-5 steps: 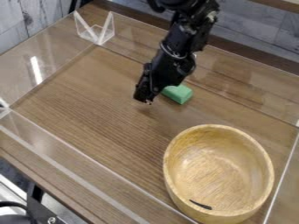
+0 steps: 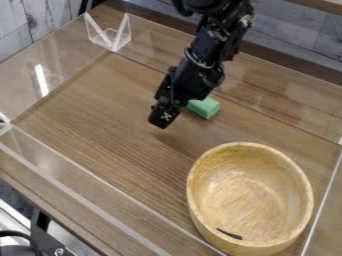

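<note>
The black robot arm reaches down from the top of the view, its gripper (image 2: 163,112) low over the wooden surface at the centre, open. Just right of the gripper, partly behind the arm, a small green block (image 2: 205,107) rests on the surface. Whether the fingertips touch the surface cannot be told.
A large yellow bowl (image 2: 247,175) stands at the lower right. The wooden surface (image 2: 100,140) is clear to the left and front. Pale plastic pieces are fixed at the left and upper-left edges.
The gripper has shifted slightly left and lower, and its dark fingers now show over the wood left of the green block. The block and bowl look unmoved.
</note>
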